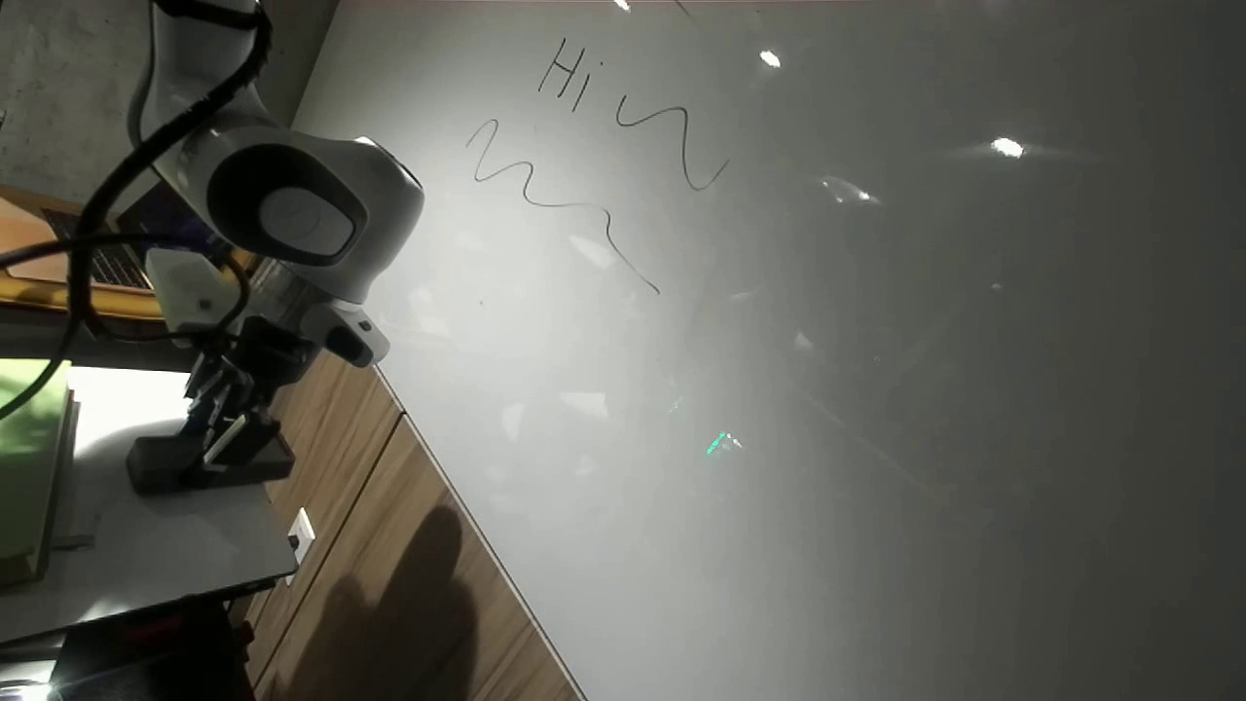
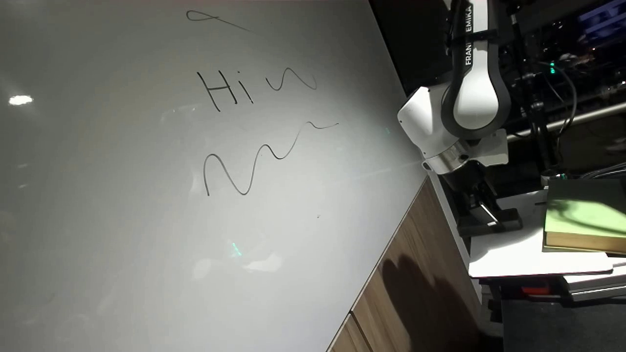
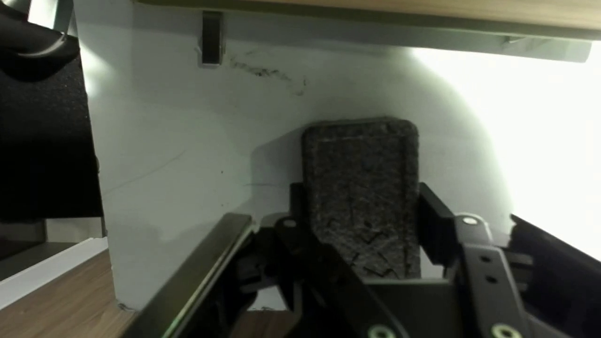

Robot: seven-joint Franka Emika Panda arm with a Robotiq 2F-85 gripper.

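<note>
A dark grey felt eraser block point(image 3: 360, 169) lies on the pale surface, and my gripper is shut on it, one finger against each long side. In exterior view 1 the same eraser point(image 1: 164, 465) sits near the surface's edge, with the gripper point(image 1: 234, 432) down at it. Exterior view 2 has the eraser point(image 2: 509, 220) below the wrist, beside a white sheet. The whiteboard point(image 2: 117, 234) carries a handwritten "Hi" point(image 2: 224, 91) and several thin wavy black lines, among them a long wave point(image 2: 255, 170).
Beside the eraser is a thick green book point(image 2: 587, 220) on the stand's top. A wooden panel point(image 1: 350, 526) runs below the whiteboard. A black cable point(image 1: 82, 269) hangs along the arm. A laptop point(image 1: 88, 251) rests behind it.
</note>
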